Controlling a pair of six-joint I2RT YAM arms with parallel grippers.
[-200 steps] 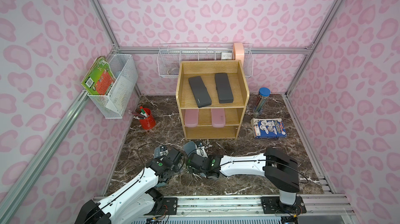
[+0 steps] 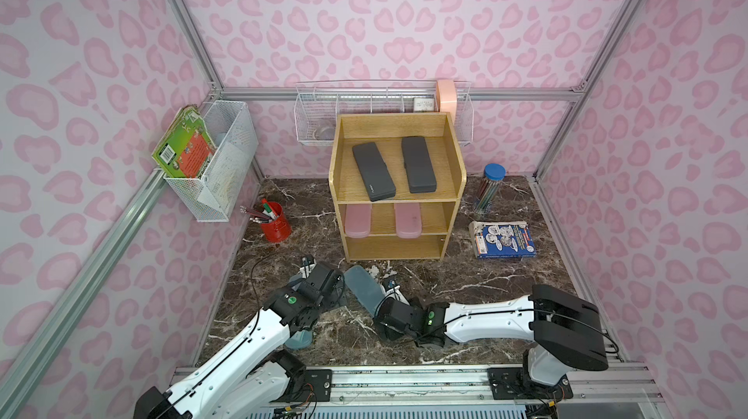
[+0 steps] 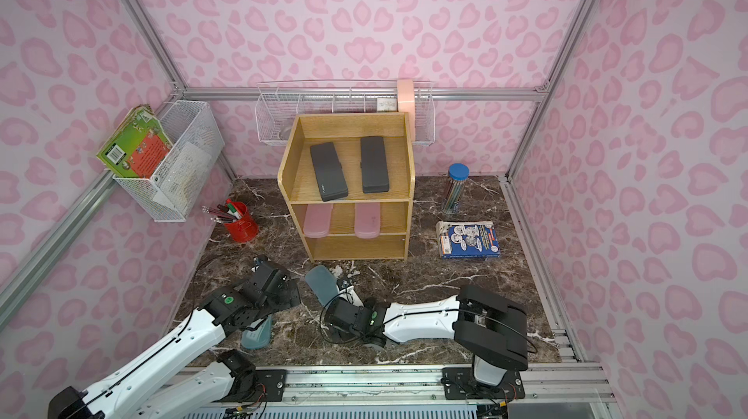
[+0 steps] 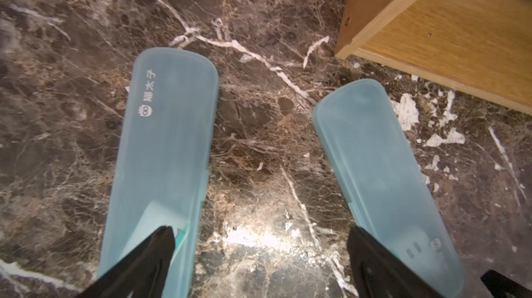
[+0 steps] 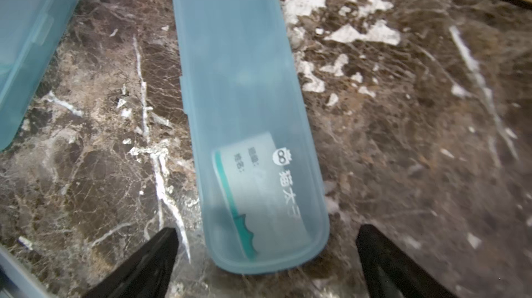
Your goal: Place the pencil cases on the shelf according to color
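Two translucent blue pencil cases lie flat on the dark marbled table before the wooden shelf [image 2: 397,247]. In the left wrist view, the left blue case [image 4: 166,131] and right blue case [image 4: 382,159] lie apart. My left gripper is open above the table, fingers wide with bare marble between them. My right gripper is also open, over the near end of the right blue case [image 5: 243,98], touching nothing visible. Two dark grey cases [image 2: 374,171] rest on the shelf's top level, and two pink cases [image 2: 408,220] on the level below. The bottom level looks empty.
A red pen cup [image 2: 276,225] stands left of the shelf. On the right are a blue-lidded jar [image 2: 489,187] and a blue book [image 2: 502,239]. Wire baskets hang on the walls [image 2: 222,161]. Both arms are close together over the front table.
My right arm has shifted rightward over the last second. My left arm moved slightly left. Shelf and cases on it are unchanged.
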